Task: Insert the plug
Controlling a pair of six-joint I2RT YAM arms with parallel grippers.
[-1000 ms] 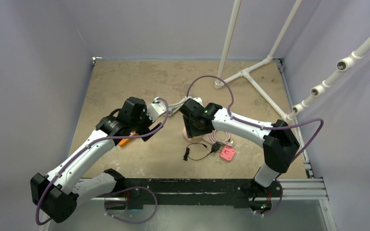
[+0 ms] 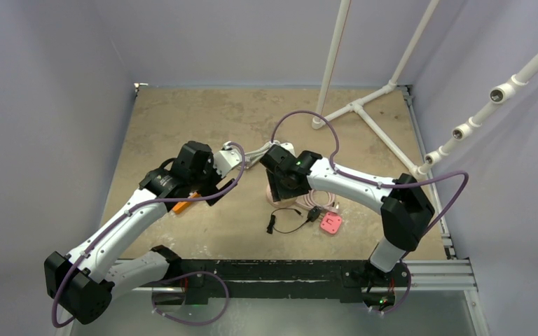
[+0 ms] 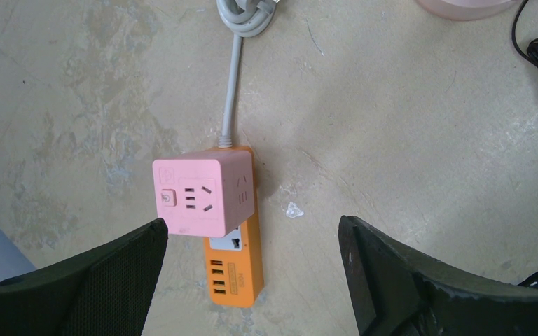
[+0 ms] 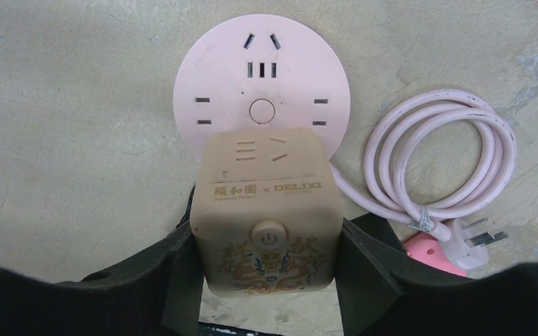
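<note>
In the right wrist view my right gripper grips a beige cube socket (image 4: 266,196) between its fingers, over a round pink socket (image 4: 262,77). A pink cable coil with a plug (image 4: 462,253) lies to the right. My left gripper is open above an orange power strip (image 3: 232,280) and a pink cube socket (image 3: 189,196), with nothing between its fingers. Both arms hide much of these in the top view.
A pink charger (image 2: 330,222) and black cable (image 2: 287,231) lie near the front edge. A white pipe frame (image 2: 385,140) stands at the back right. The front centre floor is fairly clear.
My right arm has shifted very slightly since about a second ago. The left arm has not moved.
</note>
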